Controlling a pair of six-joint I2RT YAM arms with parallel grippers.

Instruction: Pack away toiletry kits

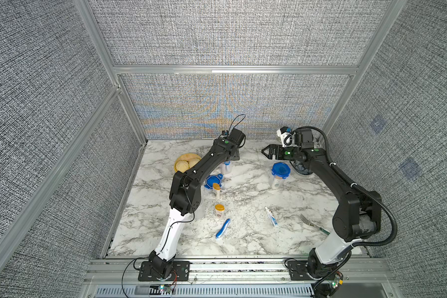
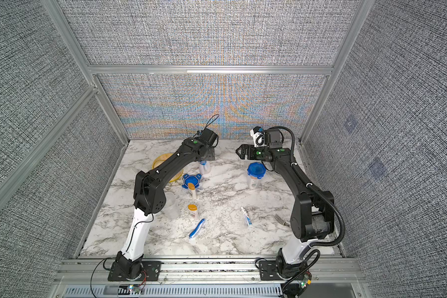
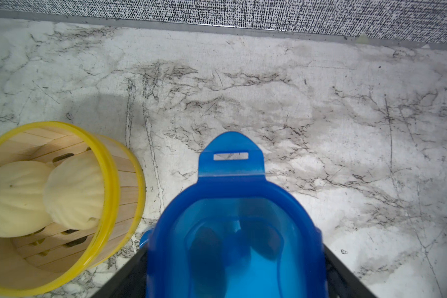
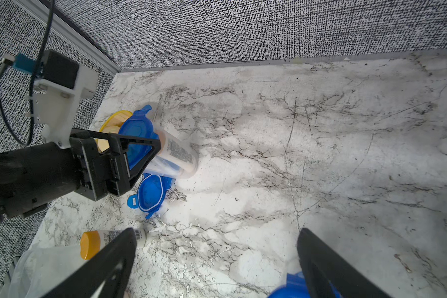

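Note:
A clear container with a blue lid (image 3: pixel 233 238) fills the lower left wrist view. My left gripper is around that lid; whether its fingers grip it is unclear. A loose blue lid (image 1: pixel 213 181) lies nearby. My right gripper (image 1: pixel 265 152) stands open at the back right, above and behind another blue-lidded container (image 1: pixel 280 170). Orange-capped bottles (image 1: pixel 219 208), a blue toothbrush (image 1: pixel 222 228) and a toothpaste tube (image 1: pixel 270 215) lie nearer the front.
A yellow-rimmed steamer (image 3: pixel 111 193) with buns stands left of the left gripper. A fork (image 1: pixel 308 221) lies front right. The back middle of the table is clear.

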